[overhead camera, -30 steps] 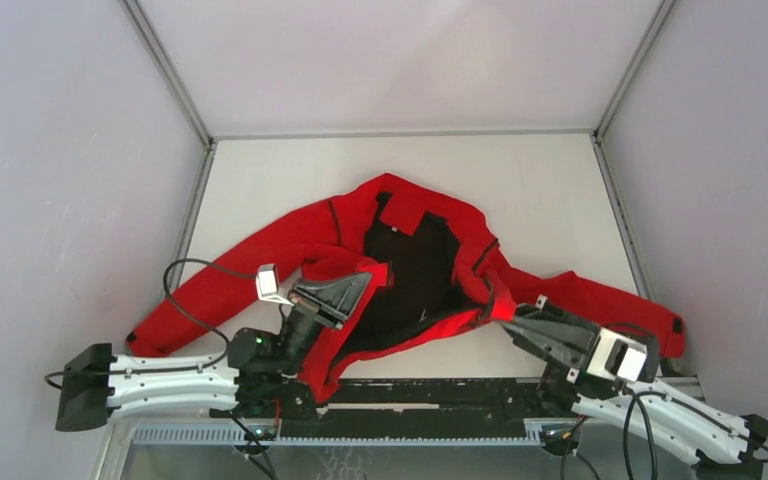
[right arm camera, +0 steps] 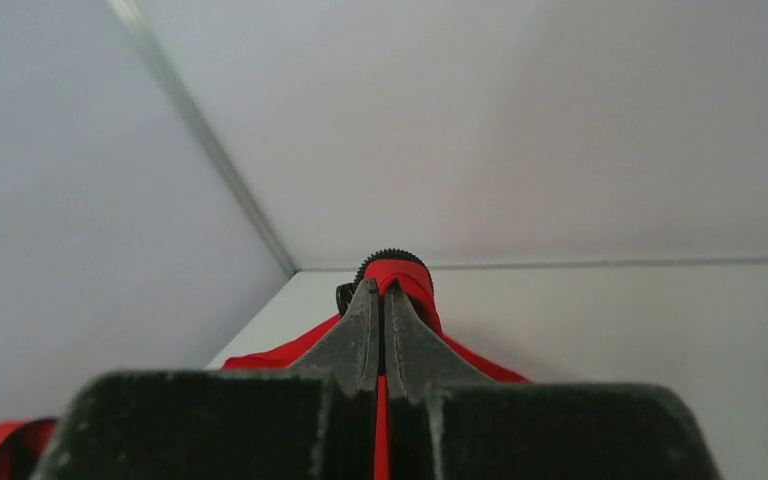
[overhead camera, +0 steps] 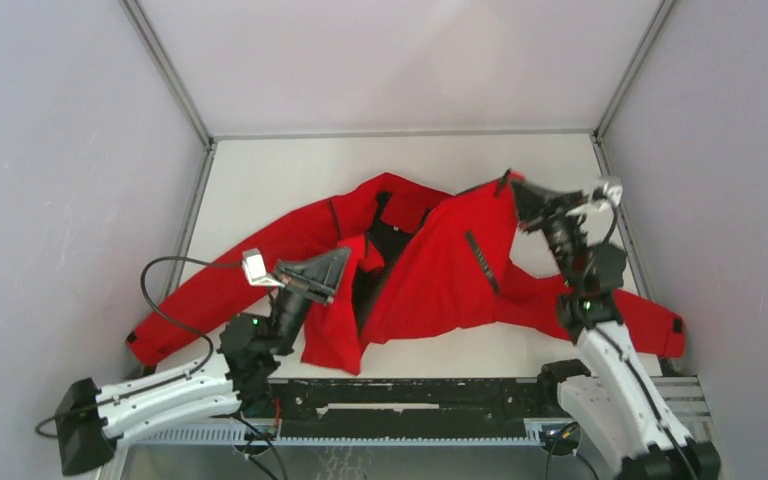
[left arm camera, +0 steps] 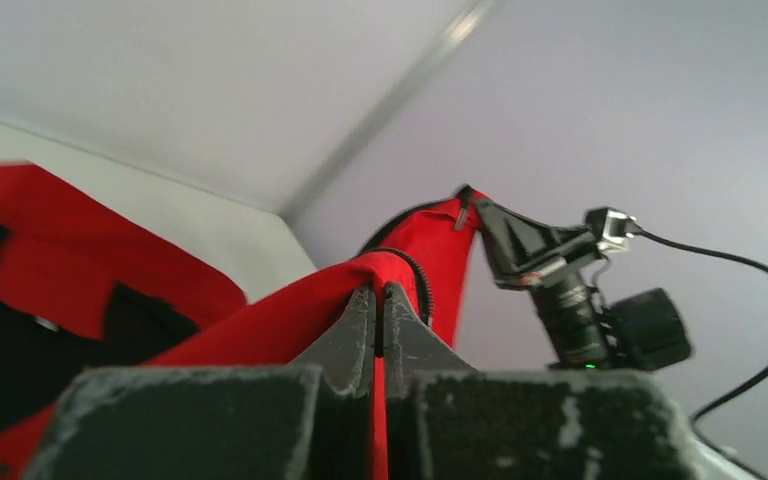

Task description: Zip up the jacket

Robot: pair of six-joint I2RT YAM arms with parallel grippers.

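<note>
A red jacket (overhead camera: pixel 440 270) with a black lining (overhead camera: pixel 387 243) lies on the white table, its sleeves stretched out to both sides. My left gripper (overhead camera: pixel 345 262) is shut on one front edge; in the left wrist view red cloth (left arm camera: pixel 290 320) passes between the fingertips. Up at the far right, my right gripper (overhead camera: pixel 516 183) is shut on the other front panel's edge and holds it raised. Beyond its fingertips in the right wrist view sits a fold of red cloth with a black toothed zipper edge (right arm camera: pixel 397 256). The zipper slider cannot be made out.
Bare white table (overhead camera: pixel 270 175) shows behind the jacket. Grey side walls (overhead camera: pixel 720 200) close in on both sides, and a dark rail (overhead camera: pixel 410 400) runs along the front. The right arm crosses over the right sleeve (overhead camera: pixel 640 320).
My right gripper has swung from the front right toward the back and down, drawing its front panel across. My left gripper has shifted slightly left and toward the back. The lining is now mostly covered.
</note>
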